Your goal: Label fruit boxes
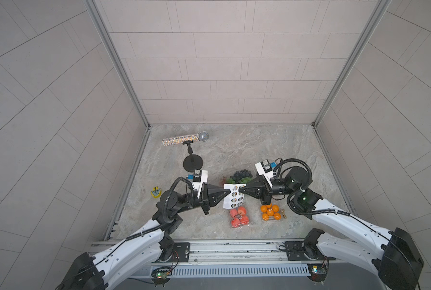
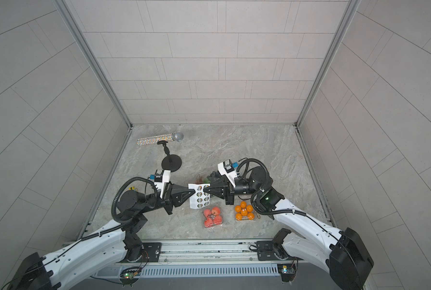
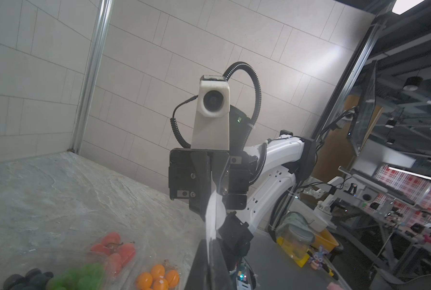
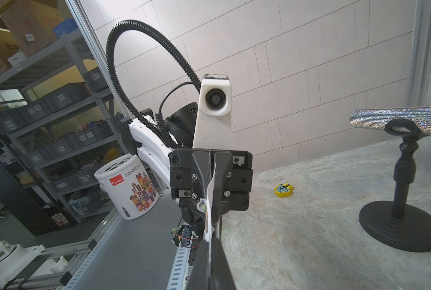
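Observation:
A white label sheet with rows of round fruit stickers hangs between my two grippers. My right gripper is shut on its upper right edge. My left gripper is shut at the left edge; in the left wrist view the sheet runs edge-on into its fingertips. A small curled white flap sticks out from the sheet in the right wrist view. Below are a clear box of red fruit and a box of orange fruit. A box of dark and green grapes is partly hidden behind the arms.
A glittery microphone rests on a black round-based stand at the back left. A small yellow object sits at the left. The back right of the table is clear.

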